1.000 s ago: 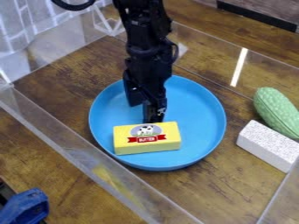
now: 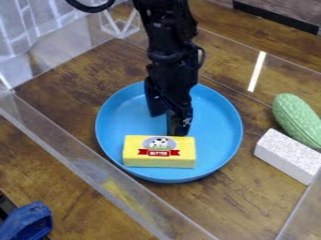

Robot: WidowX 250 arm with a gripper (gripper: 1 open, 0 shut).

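Note:
A yellow box labelled butter (image 2: pixel 160 160) lies on the front part of a round blue plate (image 2: pixel 213 131) in the middle of the table. The black gripper (image 2: pixel 170 120) reaches down from the top over the plate, just behind the butter box. Its fingertips are dark against their own shapes, so whether anything is between them is unclear.
On the right lie a green vegetable-like object (image 2: pixel 298 123) and a white block (image 2: pixel 287 156). A blue object (image 2: pixel 22 221) sits at the lower left. Transparent edging runs along the left. Bare wood (image 2: pixel 69 84) shows left of the plate.
The gripper has shifted slightly to the right over the plate. The butter box has barely moved, if at all.

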